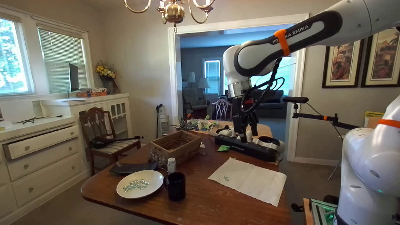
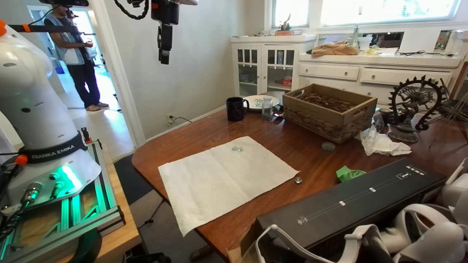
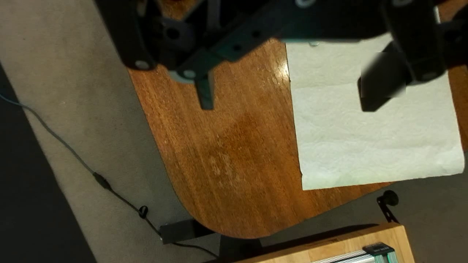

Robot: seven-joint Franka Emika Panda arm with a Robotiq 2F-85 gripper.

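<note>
My gripper (image 1: 249, 136) hangs high above the table, open, its two fingers well apart in the wrist view with nothing between them. Beneath it in that view lie bare wood and a white paper sheet (image 3: 342, 144). A few clear glass pebbles (image 2: 237, 149) rest on the sheet, and one more shiny piece (image 2: 298, 180) is on the wood by its edge. Many similar pebbles (image 1: 136, 185) lie in the white plate (image 1: 152, 190). Beside the plate stand a black mug (image 1: 176, 187) and a small clear jar (image 2: 267, 109).
A wooden-rimmed woven basket (image 2: 331, 120) sits further along the table. Past the sheet are a long black box (image 2: 333, 204), a green scrap (image 2: 349, 173), a white headset (image 2: 421, 232) and a dark metal statue (image 2: 408, 109). Bare wood surrounds the sheet's near side.
</note>
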